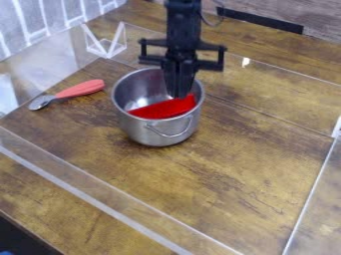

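Observation:
A steel pot with a wire handle stands on the wooden table, a red object lying inside it. Over the pot's back part hangs my black gripper, its fingers shut with nothing visible between them; its tips are small and dark against the pot.
A red-handled spoon lies left of the pot. A white wire piece is at the back left. The wooden table is clear to the right and in front, with clear panels along its sides.

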